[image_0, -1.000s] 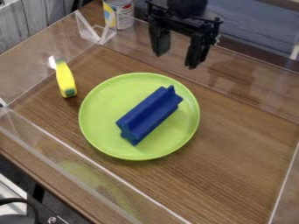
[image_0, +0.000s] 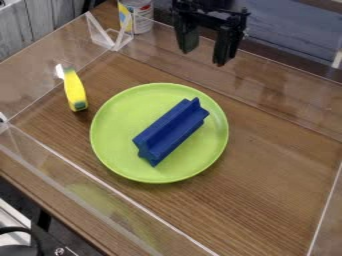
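Note:
A blue elongated block (image_0: 171, 131) lies diagonally on a green plate (image_0: 118, 118) in the middle of the wooden surface. A yellow object (image_0: 74, 89) with a pale tip and green end lies to the left of the plate. At the top centre my black gripper (image_0: 206, 42) stands open above and behind the plate, with nothing seen between its fingers.
A can (image_0: 135, 15) and a clear plastic bracket (image_0: 110, 34) are at the back left. Clear plastic walls edge the workspace. The wooden surface (image_0: 267, 150) to the right is bare.
My gripper has moved up toward the back of the scene over the last second. The plate, blue block and yellow object have not moved.

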